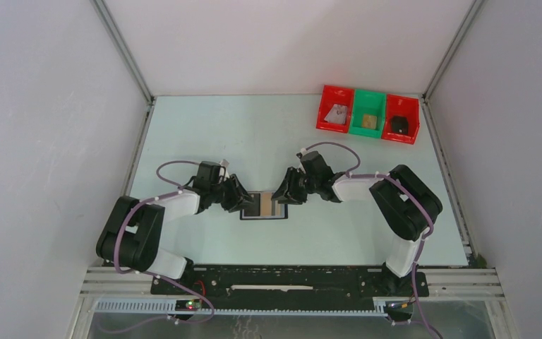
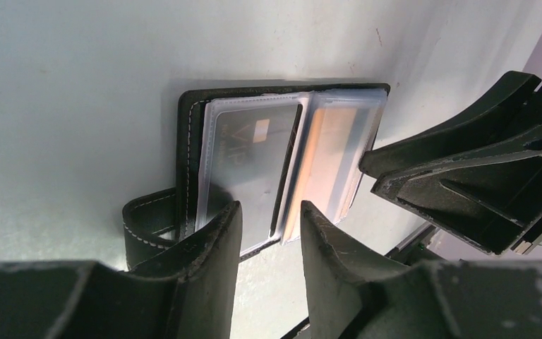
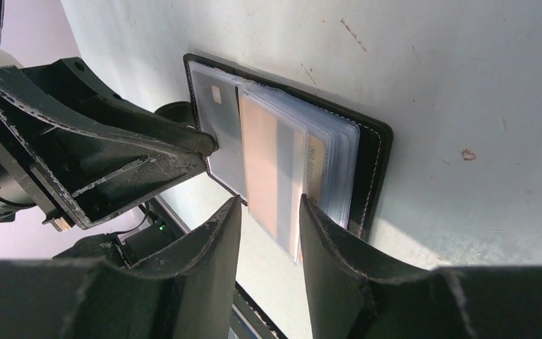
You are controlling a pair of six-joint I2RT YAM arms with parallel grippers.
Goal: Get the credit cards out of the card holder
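An open black card holder (image 1: 263, 216) lies flat on the table between my two grippers, with clear plastic sleeves holding a grey card (image 2: 254, 169) on the left and pale orange-striped cards (image 3: 272, 169) on the right. My left gripper (image 1: 242, 201) is at the holder's left end; in its wrist view the open fingertips (image 2: 222, 222) sit low over the grey card's near part. My right gripper (image 1: 284, 196) is at the right end, open, its fingertips (image 3: 309, 219) over the lower part of the striped sleeves. I see nothing held by either.
Red and green bins (image 1: 367, 95) with small items inside stand at the back right. The table (image 1: 219, 127) is clear behind and in front of the holder. The two grippers face each other closely over the holder.
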